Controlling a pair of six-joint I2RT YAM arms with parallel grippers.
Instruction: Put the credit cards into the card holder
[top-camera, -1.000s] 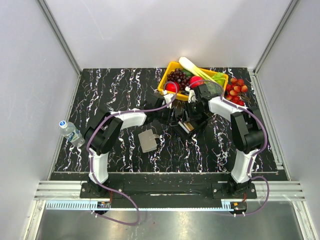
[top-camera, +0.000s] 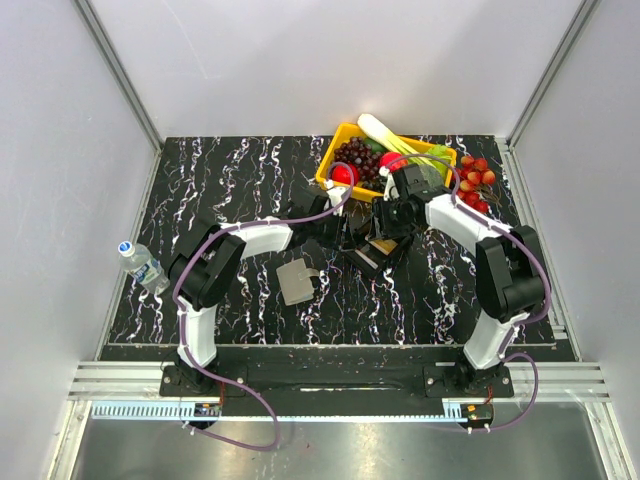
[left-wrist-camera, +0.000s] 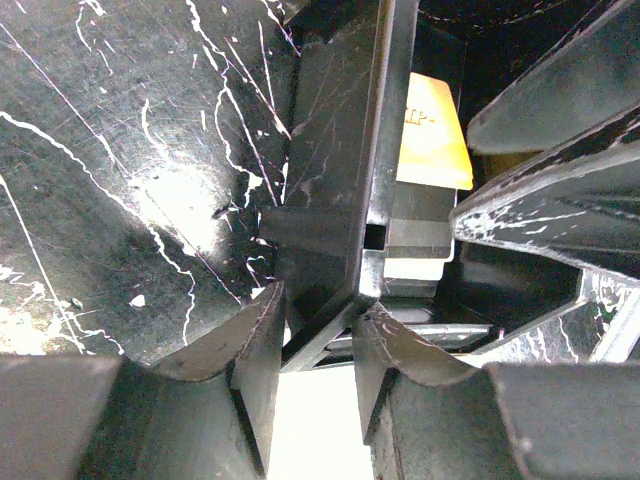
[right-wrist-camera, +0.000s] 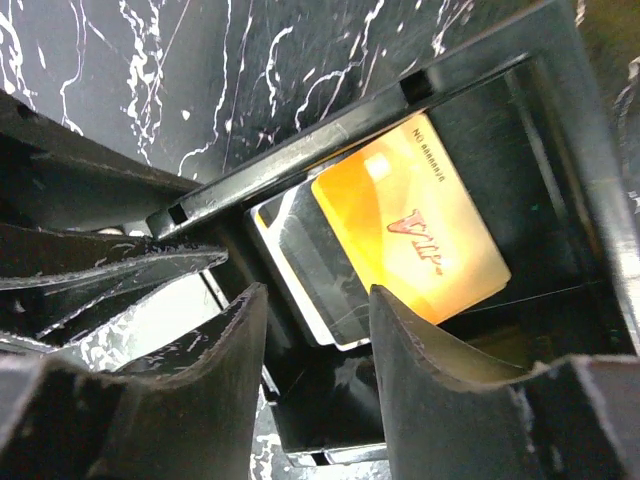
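Note:
A black tray (top-camera: 368, 262) lies between my two grippers, with cards inside. In the right wrist view a yellow-orange card (right-wrist-camera: 412, 220) lies partly over a dark card with a pale edge (right-wrist-camera: 315, 262). My right gripper is open above the tray, nothing between its fingers. At the tray's corner, my left gripper has its fingers either side of the black rim; whether they press on it cannot be told. A small grey folder (top-camera: 296, 282), which looks like the card holder, rests on the table left of the tray.
Behind the grippers stands a yellow basket (top-camera: 328, 160) of fruit and vegetables, with red fruit (top-camera: 475, 178) to its right. A water bottle (top-camera: 144, 267) leans at the far left. The front of the table is clear.
The right arm has shifted a little to the right, its elbow swinging outward. A yellow card shows broadly in the tray now, where narrow pale strips showed before. The left arm looks unmoved.

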